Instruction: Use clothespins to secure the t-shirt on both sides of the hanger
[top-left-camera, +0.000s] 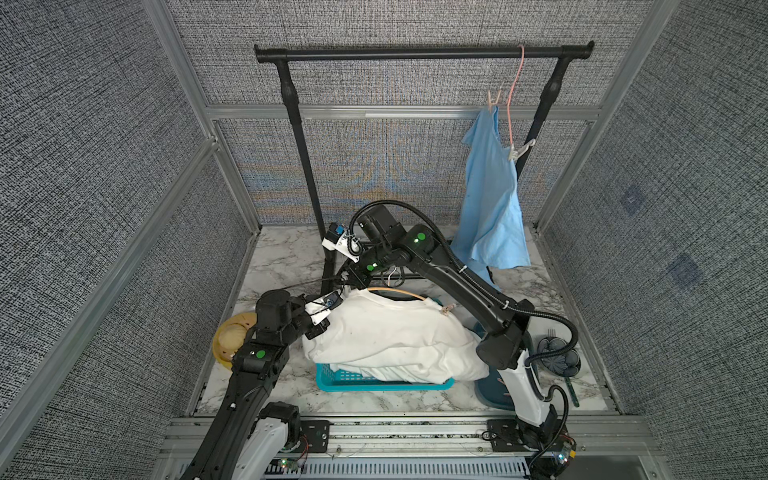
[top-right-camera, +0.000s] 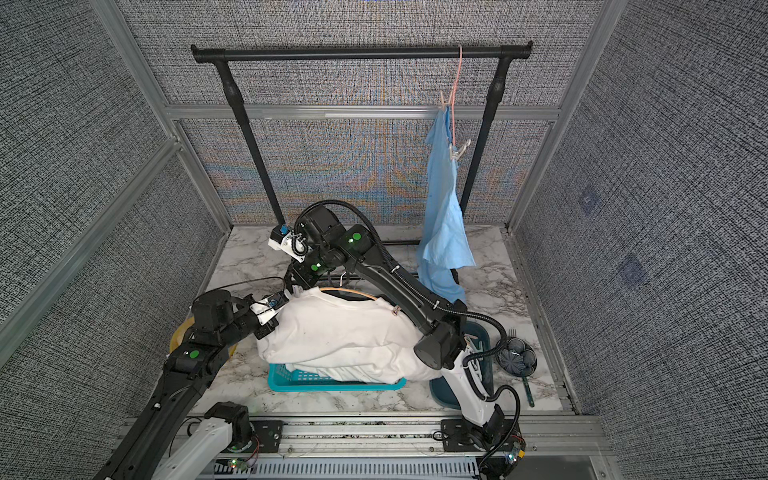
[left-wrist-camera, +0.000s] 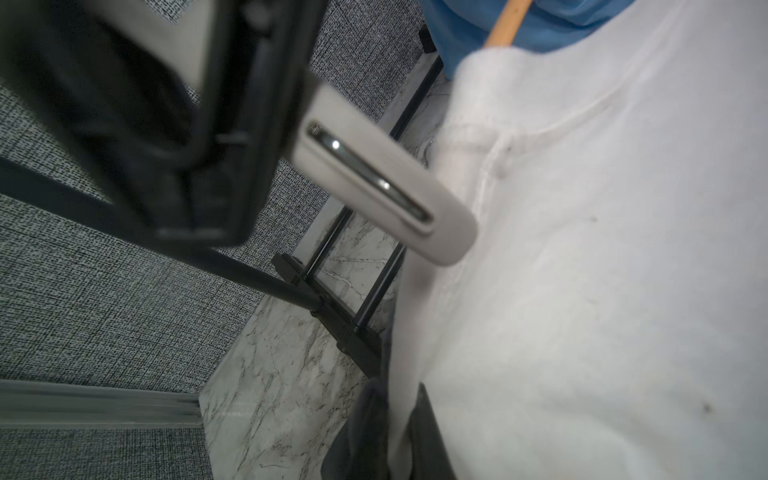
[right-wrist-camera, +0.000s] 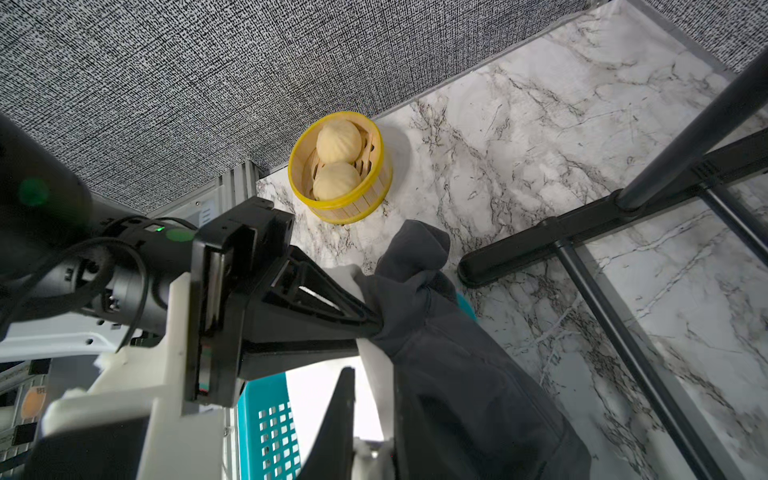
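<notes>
The white T-shirt (top-left-camera: 384, 336) lies over the turquoise basket (top-left-camera: 384, 384), its collar round an orange hanger (top-left-camera: 400, 292) with a clothespin (top-left-camera: 446, 308) at the right shoulder. My left gripper (top-left-camera: 326, 308) is shut on the shirt's left shoulder edge; the left wrist view shows white fabric between its fingers. My right gripper (top-left-camera: 348, 280) is just above that shoulder, beside the left one, in the right wrist view over dark cloth (right-wrist-camera: 472, 376) and the white fabric; its fingers look part open, and what is between them is unclear.
A black rack (top-left-camera: 424, 53) stands behind with a blue cloth (top-left-camera: 488, 200) hung on a pink hanger. A bamboo steamer with buns (right-wrist-camera: 340, 196) is at the left, a dark tray (top-left-camera: 492, 392) at the right, mostly under my right arm. Bare marble lies at the back left.
</notes>
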